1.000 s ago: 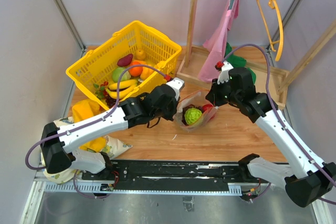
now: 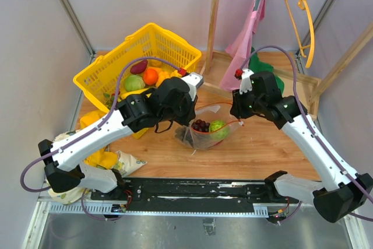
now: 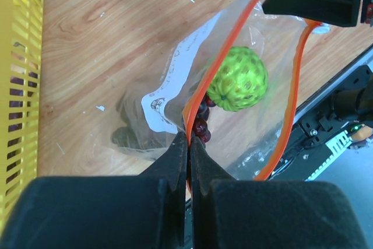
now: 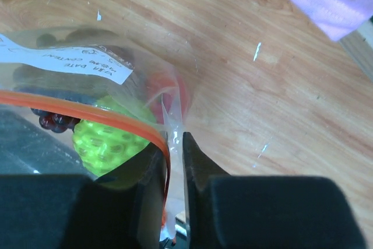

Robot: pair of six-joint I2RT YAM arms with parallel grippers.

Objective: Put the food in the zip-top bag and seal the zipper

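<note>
The clear zip bag [image 2: 204,138] with an orange zipper rim holds dark grapes [image 4: 55,119] and a bumpy green fruit; something red shows through the plastic in the right wrist view. My left gripper is shut at the bag's left end, the orange zipper [image 3: 195,103] running between its fingertips. My right gripper is at the other end of the rim, with the orange edge and clear plastic between its part-open fingers; whether it grips them I cannot tell.
The yellow basket [image 2: 93,80] with fruit stands at the back left. Yellow cloths [image 2: 99,155] lie at the left. A wooden rack [image 2: 317,91] with pink cloth and hangers is at the back right. Bare table shows in front of the bag.
My left arm has moved up and slightly left over the basket's front, and the right arm has shifted slightly. The bag is stretched wider between the grippers.
</note>
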